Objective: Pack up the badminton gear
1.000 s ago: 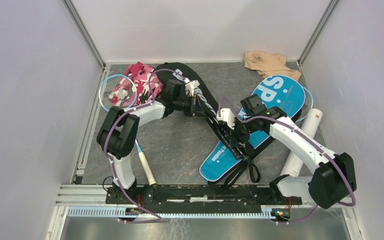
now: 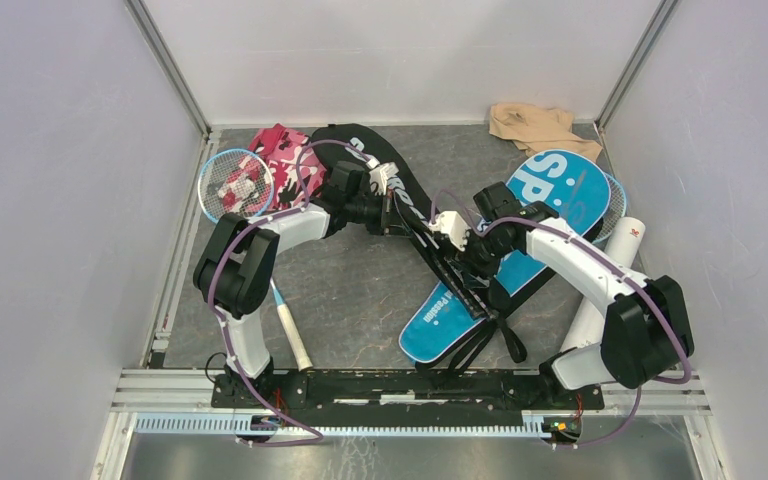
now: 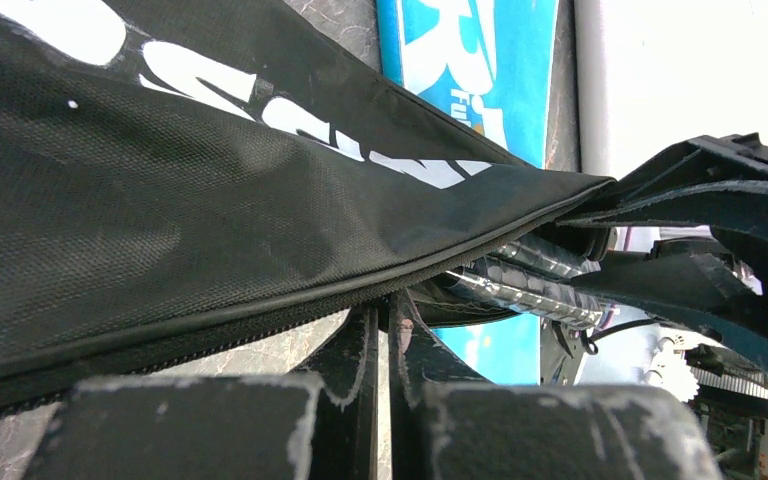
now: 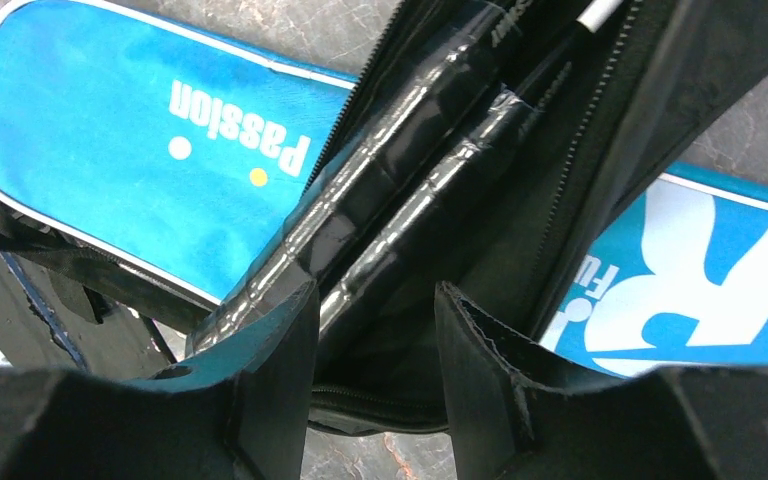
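A black racket bag (image 2: 350, 140) lies diagonally, its zip open at the lower end; two black-wrapped handles (image 4: 360, 200) show inside in the right wrist view. My left gripper is shut on the bag's zipped edge. My right gripper stands open over the open end, beside the handles. A blue bag lies beneath and to the right. At the left lie a racket (image 2: 235, 182) on a red patterned cloth (image 2: 290, 150) and, lower down, a pale handle (image 2: 292, 330).
A white tube (image 2: 625, 245) lies along the right wall, partly behind my right arm. A tan cloth (image 2: 530, 125) is at the back right. Bare floor is clear in the middle left.
My right arm has shifted slightly, its elbow moving inward and up in the top view. My left arm holds still on the bag.
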